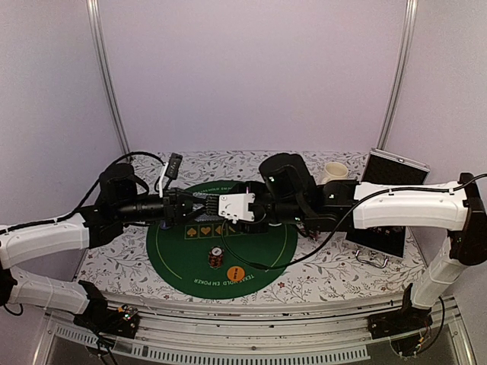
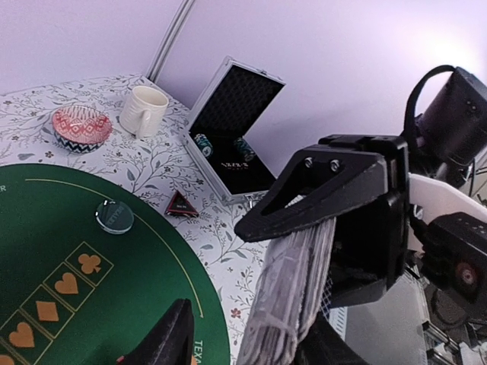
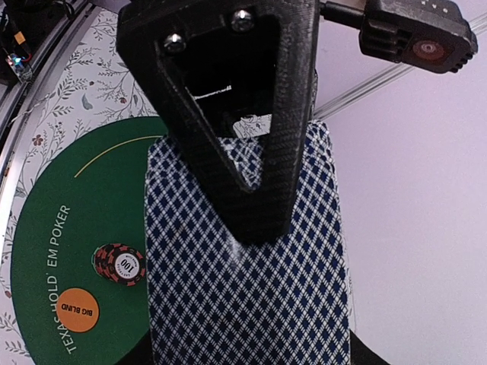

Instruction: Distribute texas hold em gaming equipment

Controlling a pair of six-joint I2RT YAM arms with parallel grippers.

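A deck of cards with a blue patterned back is held upright off the table, and its pale edge shows in the left wrist view. My right gripper (image 1: 214,205) is shut on the deck, a finger along each side edge. From the left, my left gripper (image 1: 202,206) reaches around the deck with its fingers (image 2: 179,334) apart. A clear gap shows between one finger and the cards, so this gripper stands open. Below lies the green poker mat (image 1: 175,266), carrying a red chip stack (image 3: 119,264) and an orange big blind disc (image 3: 77,309).
A clear round disc (image 2: 115,216) lies on the mat. Beyond it are a patterned bowl (image 2: 81,125), a white mug (image 2: 143,110) and an open case (image 2: 221,163) holding some chips. A small red-and-black triangle (image 2: 181,204) sits beside the mat. The mat's front part is largely free.
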